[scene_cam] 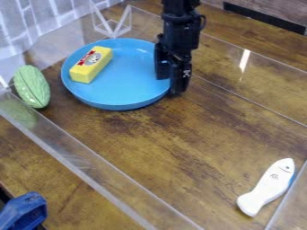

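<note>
My black gripper (173, 66) is at the right side of the blue plate (118, 86), low at its rim; whether it touches the plate is hard to tell. Its fingers point down, and I see nothing clearly between them. A yellow box (92, 64) with a red and white label lies on the left part of the plate.
A green ribbed oval object (34, 87) lies left of the plate. A white elongated object (267, 187) lies at lower right, a blue object (21, 212) at lower left. Clear plastic walls border the wooden surface (156, 153), whose middle is bare.
</note>
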